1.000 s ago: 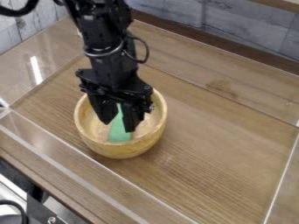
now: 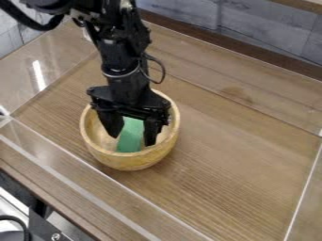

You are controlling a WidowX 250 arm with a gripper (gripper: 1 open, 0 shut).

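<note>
A wooden bowl [image 2: 126,158] stands on the wooden table at the left of centre in the camera view, with a green object [image 2: 131,137] inside it. My black gripper [image 2: 131,122] is lowered into the bowl over the green object, its open fingers on either side of that object's upper part, partly hiding it. I cannot tell whether they touch it.
The wooden table [image 2: 239,160] is clear to the right of the bowl. A grey wall runs along the back. The table's edge and some dark equipment are at the lower left.
My gripper has moved slightly and now covers less of the green object. The bowl looks to be in about the same place.
</note>
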